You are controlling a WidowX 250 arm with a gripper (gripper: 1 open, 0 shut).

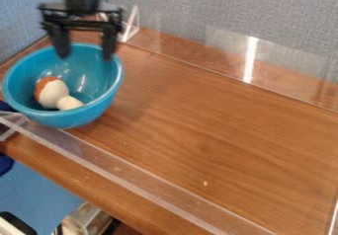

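A turquoise bowl (93,96) sits at the left edge of the wooden table. Inside it lies a pale rounded object with an orange-red part (55,95). My black gripper (82,41) is blurred above the back of the bowl, its fingers apart and open, with nothing visible held between them.
The middle and right of the table are clear. Clear plastic edging runs along the front and back, with a grey textured wall behind. A white bracket stands at the back left, partly behind my gripper.
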